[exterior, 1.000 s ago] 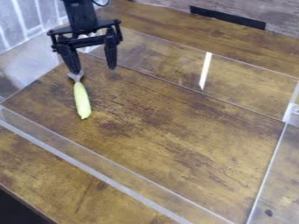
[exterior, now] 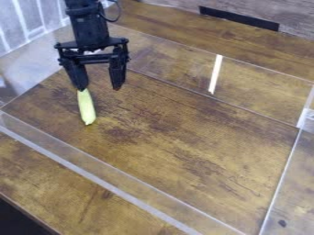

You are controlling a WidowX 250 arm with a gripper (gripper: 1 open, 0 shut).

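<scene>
A pale yellow-green elongated object (exterior: 87, 107) lies on the wooden surface at the left of the camera view, inside a clear-walled enclosure. Its far end runs up beneath the left finger of the black gripper (exterior: 95, 75), which hangs just above it with its two fingers spread open. Whether anything grey at that far end is part of the object is hidden by the gripper.
Clear low walls (exterior: 128, 209) surround the wooden work area. A white strip (exterior: 216, 73) shows at the far wall. The middle and right of the area are bare wood.
The gripper has come down lower, toward the pale object's far end, over the last second. The object has not visibly moved.
</scene>
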